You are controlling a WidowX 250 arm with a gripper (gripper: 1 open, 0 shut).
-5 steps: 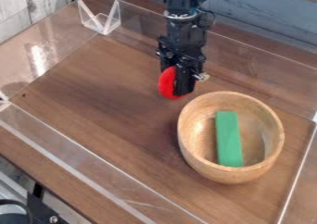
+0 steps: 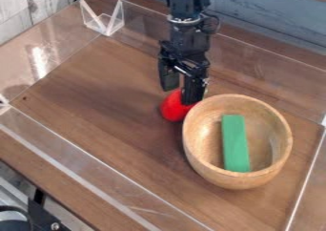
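My black gripper [image 2: 180, 81] points down with its fingers apart, just above a red object [image 2: 173, 107] that lies on the wooden table at the left side of the bowl. The gripper's near finger partly covers the red object's top. A wooden bowl [image 2: 269, 123] sits at the right, holding a green block [image 2: 234, 141].
The wooden table [image 2: 90, 111] is clear to the left and front. A clear plastic piece [image 2: 102, 17] stands at the back left, and a blue-grey wall [image 2: 268, 15] runs along the back.
The red object has moved toward the front, beside the bowl, from higher up near the gripper a second ago. My gripper has opened and let go of the red object.
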